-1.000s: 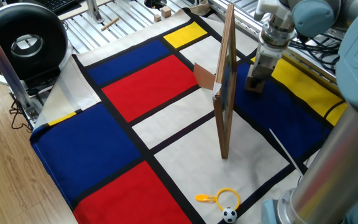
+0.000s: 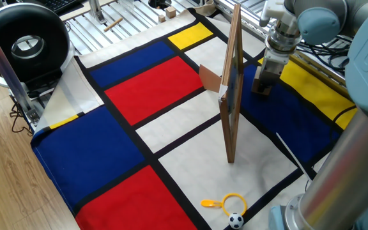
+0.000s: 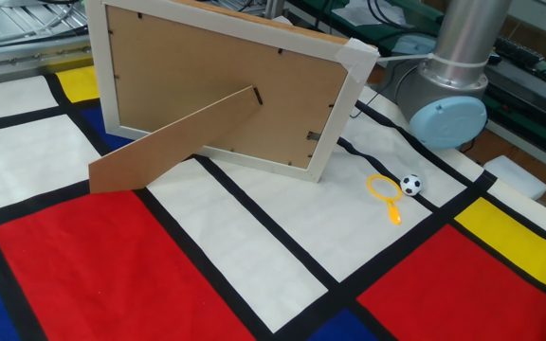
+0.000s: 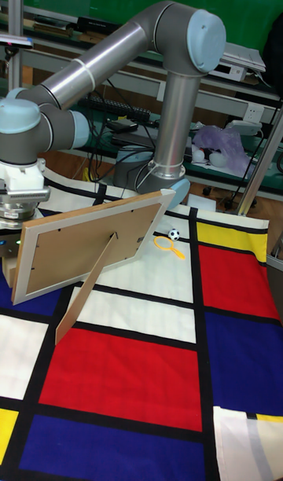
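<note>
A picture frame (image 2: 234,89) stands upright on the patterned cloth, propped by its brown back leg (image 3: 173,142). In exterior view 1 my gripper (image 2: 261,87) points down over the blue patch on the front side of the frame, apart from it. A brown, block-like piece (image 2: 259,88) shows at its tip; whether it is held between the fingers cannot be made out. The frame hides the gripper in exterior view 2. At the left edge of exterior view 3 it is only partly visible, behind the frame (image 4: 84,242).
A yellow ring with a handle (image 2: 234,204) and a small football (image 2: 236,220) lie near the arm's base. Small wooden blocks (image 2: 170,12) sit on the slatted surface at the back. Behind the frame's leg, the red and white patches are clear.
The wrist above the gripper has turned slightly, while the gripper's tip stays at nearly the same place. The frame, ring and ball have not moved.
</note>
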